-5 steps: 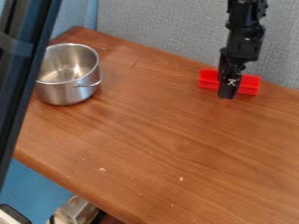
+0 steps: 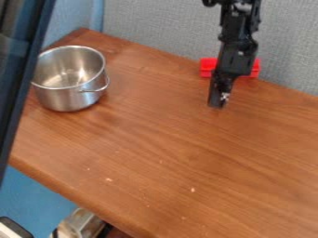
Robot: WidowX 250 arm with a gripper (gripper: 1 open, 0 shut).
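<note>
My black gripper is lowered at the back of the wooden table, its tip near the tabletop and looking shut, with nothing visible between its fingers. Behind it, against the grey fabric wall, lies a red object, partly hidden by the arm. A steel pot with a wire handle stands empty at the table's back left.
The wooden tabletop is clear across the middle and front. A dark post cuts across the left edge of the view. The grey wall bounds the back, and blue floor shows beyond the table's left edge.
The gripper has moved left. The red object appears shifted slightly left compared with a second ago.
</note>
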